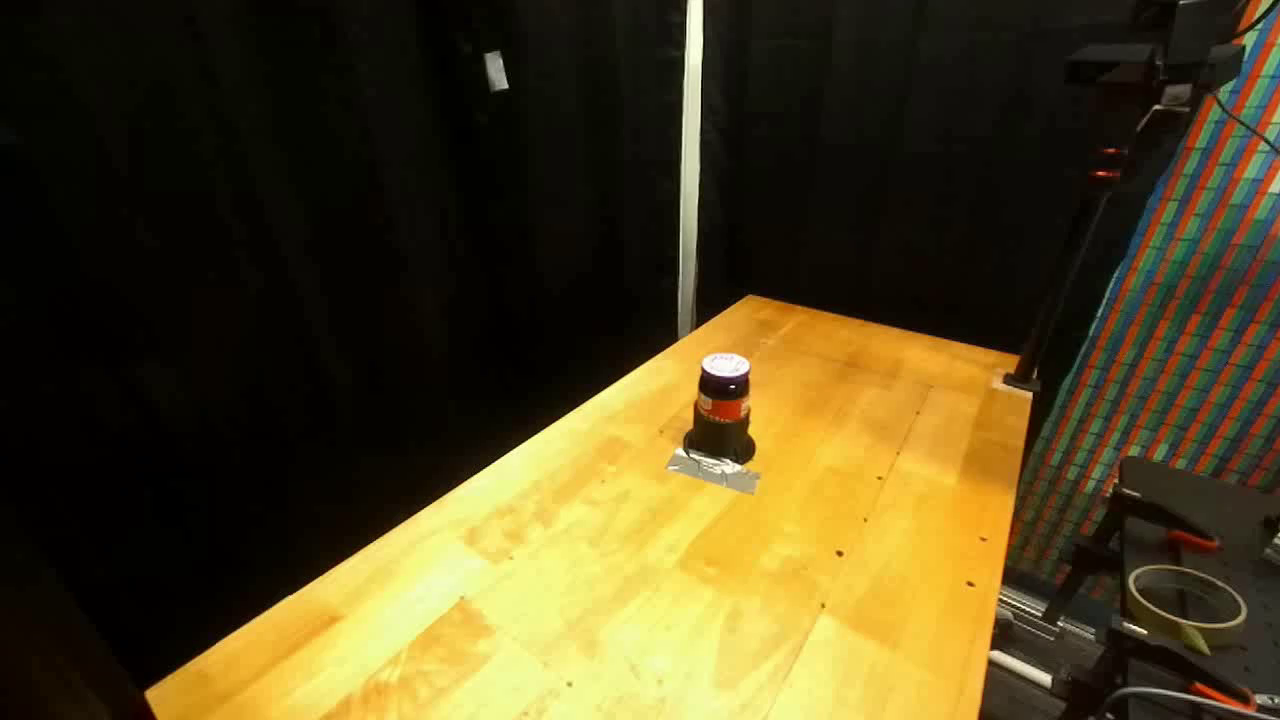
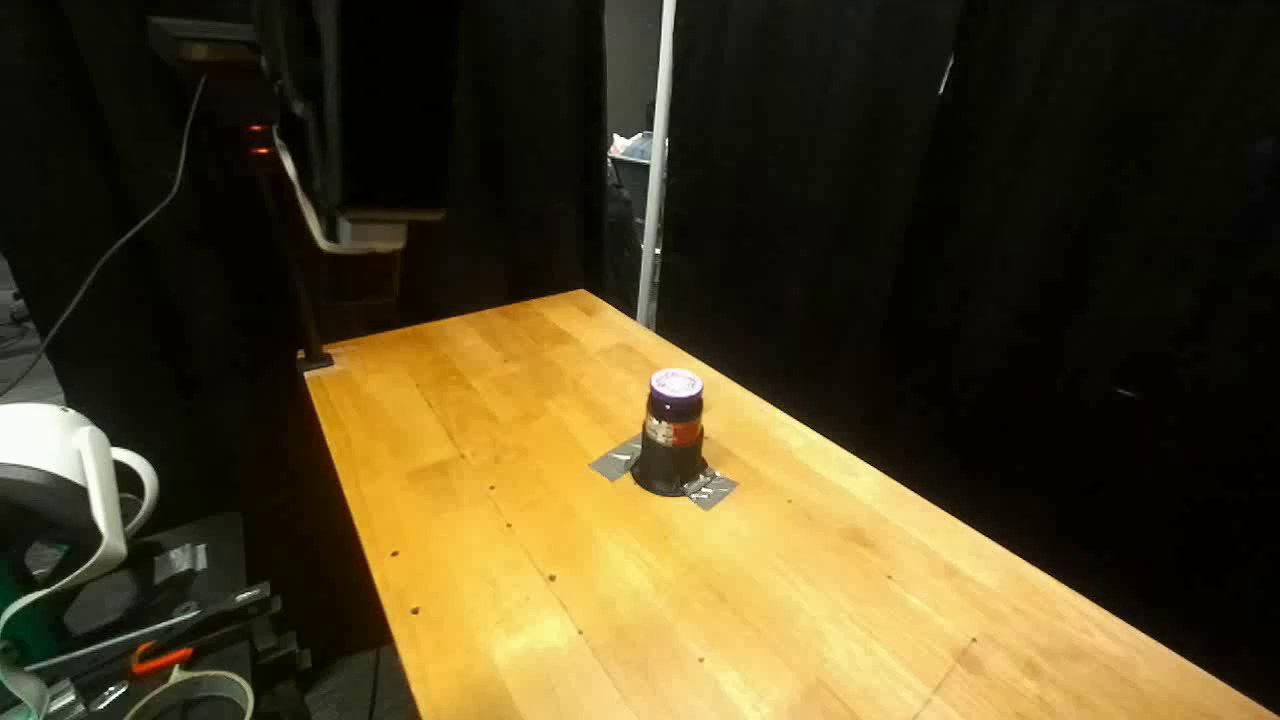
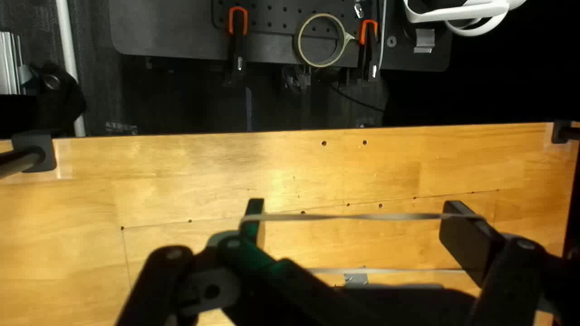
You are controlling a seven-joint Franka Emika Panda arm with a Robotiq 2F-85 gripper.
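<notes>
A dark jar [image 1: 722, 408] with a white-topped lid and an orange-red label stands upright on the wooden table [image 1: 672, 588]. Its lower part sits in a black round holder [image 2: 669, 464], fixed down with grey tape [image 2: 713, 490]. In the wrist view my gripper is open high above the table, its fingers [image 3: 468, 239] wide apart and a thin pale band stretched between them. Nothing is held. Only a piece of the tape shows past the gripper there; the jar is hidden from that view. Exterior view 2 shows the gripper at upper left, dark against the curtain.
Beside the table, a black shelf [image 3: 168, 32] carries a tape roll [image 3: 321, 40], orange-tipped clamps [image 3: 237, 32] and a white-handled item [image 3: 459, 13]. Thin posts [image 2: 288, 264] rise at the table's edge. Around the jar the tabletop is clear.
</notes>
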